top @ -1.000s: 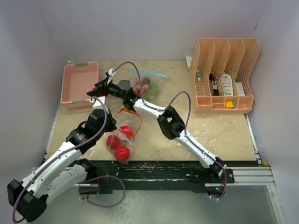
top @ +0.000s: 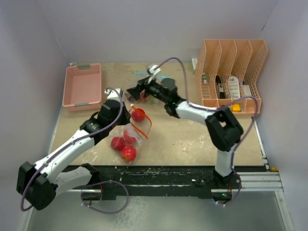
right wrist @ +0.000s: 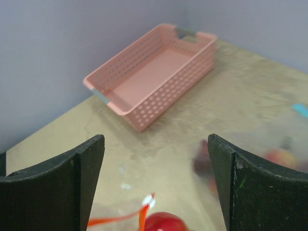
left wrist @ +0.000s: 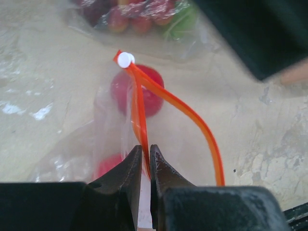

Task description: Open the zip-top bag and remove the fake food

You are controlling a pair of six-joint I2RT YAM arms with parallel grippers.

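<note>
A clear zip bag with an orange edge (top: 140,131) lies left of the table's centre, its mouth spread in a loop. My left gripper (top: 129,114) is at the near side of this mouth; in the left wrist view the orange strip (left wrist: 138,108) runs between its nearly closed fingertips. Several red pieces of fake food, one at the front (top: 128,153), show through the plastic. One red apple (top: 138,114) is at the mouth's far end, partly behind the strip; whether it is inside cannot be told. Beyond it hovers my right gripper, open and empty.
At the back left stands an empty pink basket (top: 83,86). A second clear bag with coloured food (left wrist: 139,14) lies behind the orange one, partly under the right arm. An orange divided organizer (top: 231,77) fills the back right. Table's right front is clear.
The right gripper carried a red apple right from near the basket and let go of it at the bag's mouth. That apple was carried right to the bag's mouth. The left gripper shifted right, the orange edge moving along.
</note>
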